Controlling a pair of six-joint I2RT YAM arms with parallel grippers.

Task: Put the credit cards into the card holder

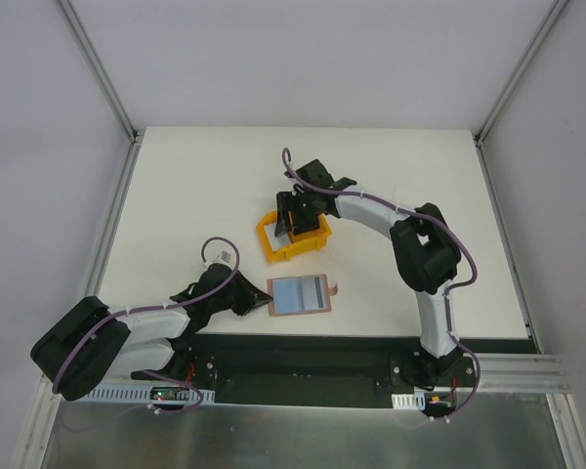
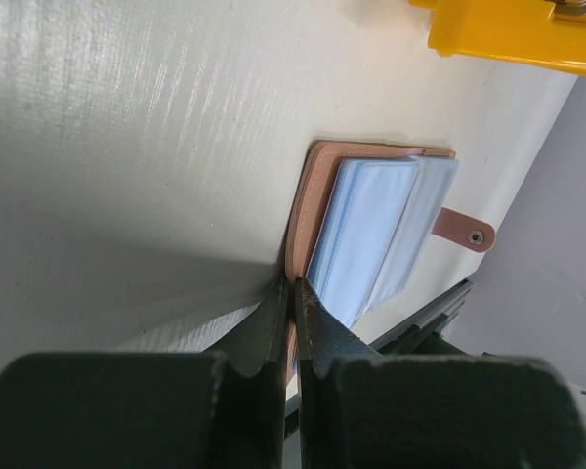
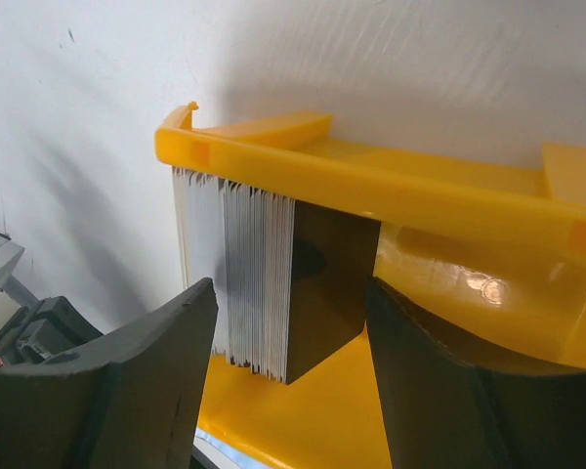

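A brown card holder (image 1: 301,295) with blue sleeves (image 2: 366,234) lies flat below the yellow tray (image 1: 291,250). My left gripper is shut at the holder's near edge; whether it pinches that edge cannot be told. In the right wrist view the yellow tray (image 3: 352,186) holds a stack of white cards (image 3: 254,278) standing on edge at its left, with empty space to their right. My right gripper stands open over the stack, its fingertips either side of it.
The white table (image 1: 186,186) is clear around the tray and holder. A dark edge runs along the table's front.
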